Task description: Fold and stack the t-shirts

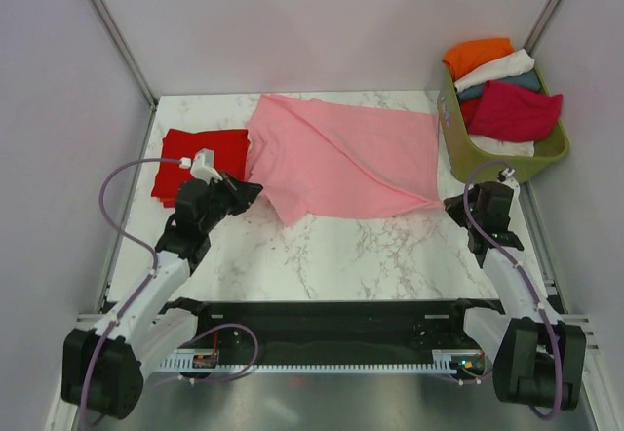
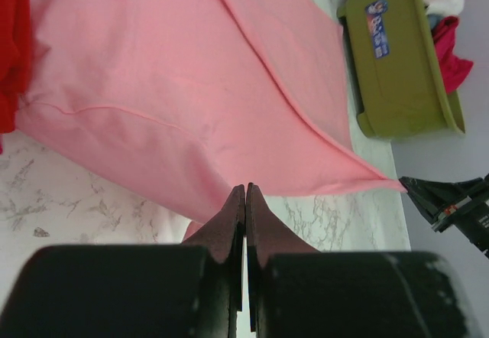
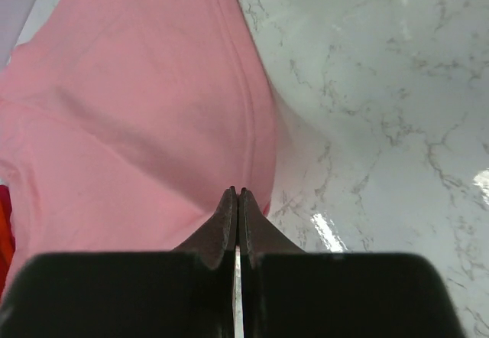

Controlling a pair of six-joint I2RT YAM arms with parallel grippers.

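Observation:
A pink T-shirt (image 1: 351, 158) lies spread on the marble table (image 1: 322, 265), its near edges slightly rippled. My left gripper (image 1: 255, 191) is shut over its left part; in the left wrist view the fingertips (image 2: 236, 196) meet by a fold at the near edge. My right gripper (image 1: 448, 207) is shut at the shirt's near right corner; in the right wrist view its tips meet at the pink edge, and whether cloth is between them I cannot tell. A folded red cloth (image 1: 195, 145) lies at the left, partly under the left arm.
An olive bin (image 1: 517, 164) at the back right holds several folded shirts, orange, white, blue, red and magenta (image 1: 517, 109). The front of the table is clear.

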